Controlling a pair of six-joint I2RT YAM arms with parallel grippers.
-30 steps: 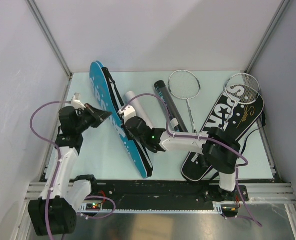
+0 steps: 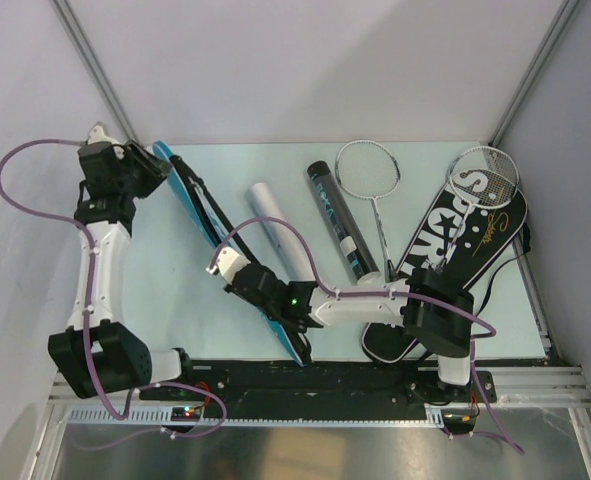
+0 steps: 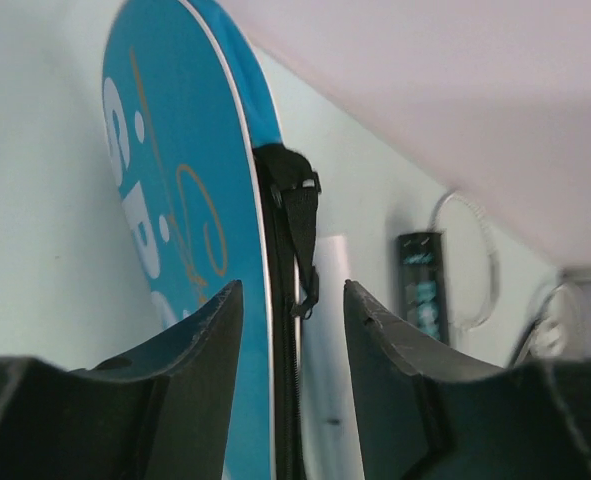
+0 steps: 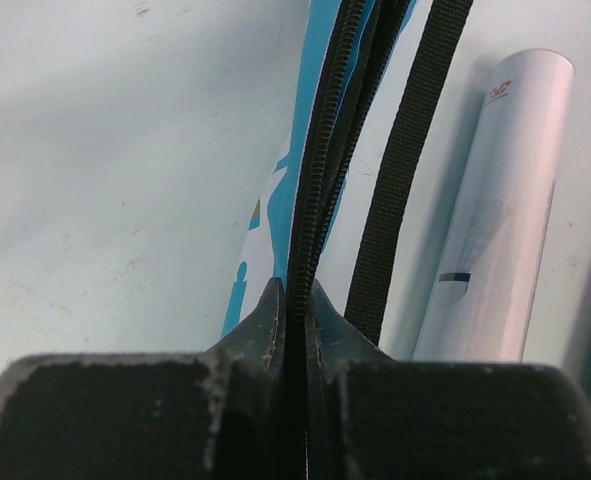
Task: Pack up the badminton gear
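A blue racket bag (image 2: pixel 183 192) with black zipper stands on its side, running diagonally across the left of the table. My left gripper (image 2: pixel 155 160) is by its upper end; in the left wrist view it (image 3: pixel 288 300) is open, its fingers before the bag's strap and edge. My right gripper (image 2: pixel 235 275) is shut on the bag's zipper edge, as the right wrist view (image 4: pixel 293 310) shows close up. Two white rackets (image 2: pixel 367 168) (image 2: pixel 482 180) lie at the right.
A white tube (image 4: pixel 495 200) and a black tube (image 2: pixel 330 205) lie right of the bag. A black bag with white lettering (image 2: pixel 505 225) lies under the right racket.
My left gripper has moved toward the back, up to the bag's upper end. My right gripper and the bag have shifted slightly left, and the bag's lower end has moved toward the front.
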